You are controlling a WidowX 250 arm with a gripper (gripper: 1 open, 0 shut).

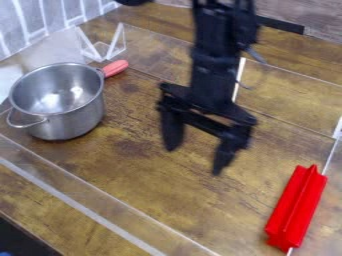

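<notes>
My black gripper point(197, 136) hangs over the middle of the wooden table, blurred, its two fingers apart with nothing visible between them. To its left stands a steel pot point(56, 101) with a wire handle; it looks empty. A red elongated object point(295, 207) lies at the right near side, apart from the gripper. The pot has a pinkish-red handle at its back right.
A clear plastic stand point(107, 45) and pale items stand at the back left beside the pot. The wooden table point(134, 190) is clear in the near middle and at the back right.
</notes>
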